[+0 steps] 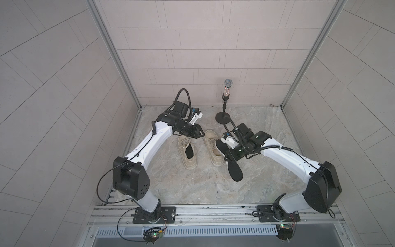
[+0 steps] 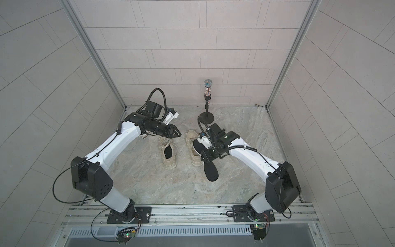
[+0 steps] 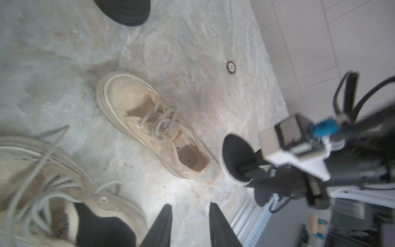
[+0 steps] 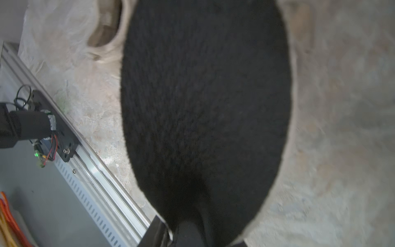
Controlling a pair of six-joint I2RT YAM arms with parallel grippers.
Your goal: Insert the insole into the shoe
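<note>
Two beige sneakers stand side by side: the left shoe (image 1: 187, 164) with dark lining showing inside, the right shoe (image 3: 144, 123) with an empty-looking opening in the left wrist view. My right gripper (image 1: 230, 154) holds a black insole (image 1: 234, 170) raised near the right shoe; the insole fills much of the right wrist view. My left gripper is above and behind the shoes, open with nothing between its fingertips.
A microphone on a black round stand (image 1: 223, 118) stands at the back. A small round disc (image 3: 230, 67) lies on the table. The front and sides of the table are mostly clear.
</note>
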